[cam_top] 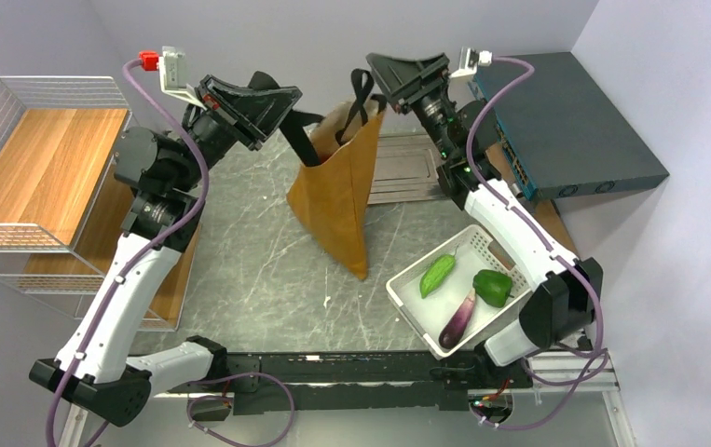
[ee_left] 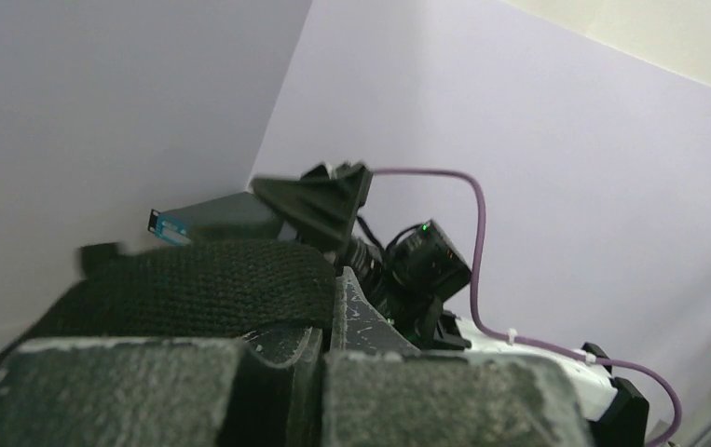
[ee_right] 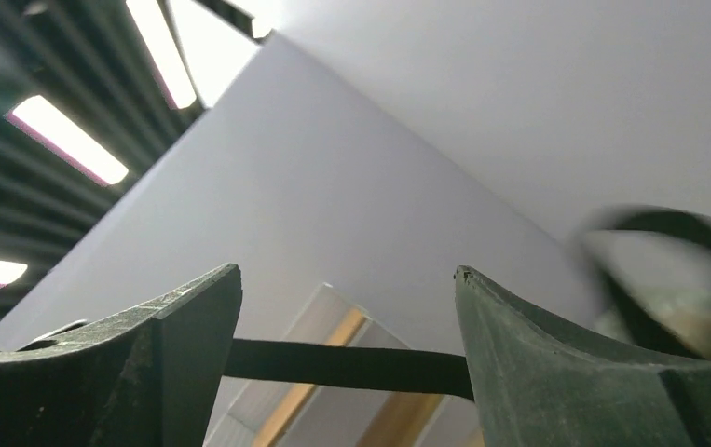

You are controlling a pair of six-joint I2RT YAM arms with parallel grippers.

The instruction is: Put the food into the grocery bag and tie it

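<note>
The brown grocery bag (cam_top: 337, 196) hangs tilted over the counter, its mouth turned up. One black strap (ee_left: 211, 284) runs into my left gripper (cam_top: 275, 110), which is shut on it at the upper left. The other handle (cam_top: 361, 86) loops up from the bag beside my right gripper (cam_top: 389, 82), whose fingers stand open. In the right wrist view a black strap (ee_right: 351, 366) crosses the gap between the open fingers; whether it lies between them or beyond cannot be told. A green bitter melon (cam_top: 438, 276), an eggplant (cam_top: 458, 319) and a green pepper (cam_top: 492, 288) lie in the white basket (cam_top: 414, 323).
A dark box (cam_top: 575, 121) stands at the back right, close to my right arm. The wire rack (cam_top: 44, 177) with wooden shelves is at the left. Behind the bag lies a brownish tray (cam_top: 403, 168). Grey counter (cam_top: 249, 270) is clear left of the bag.
</note>
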